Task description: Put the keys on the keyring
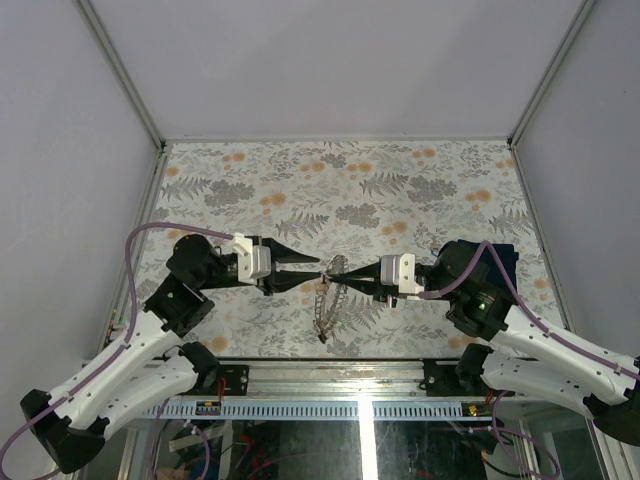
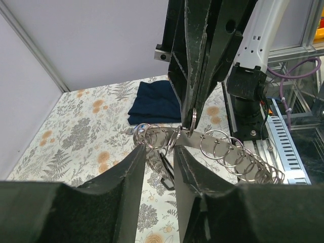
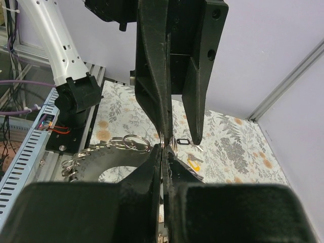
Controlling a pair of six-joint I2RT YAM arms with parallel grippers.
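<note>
A keyring [image 1: 323, 305], a metal band lined with small wire rings, hangs in the air between my two grippers. My right gripper [image 1: 331, 275] is shut on a thin part of it; the same band [image 2: 243, 164] and its rings stretch to both sides of that grip in the left wrist view. My left gripper [image 1: 319, 267] stands part open, fingertips right at the keyring beside the right one's tips. In the right wrist view, one left finger [image 3: 195, 116] stands apart from the other, which is close to the band [image 3: 111, 159]. Whether the left fingers touch a ring cannot be told.
A small black-framed item [image 3: 183, 142] and a yellow item [image 3: 194, 164] show beyond the fingers in the right wrist view; whether they hang or lie is unclear. A dark folded cloth [image 2: 154, 101] lies on the right. Most of the patterned table [image 1: 290, 180] is clear.
</note>
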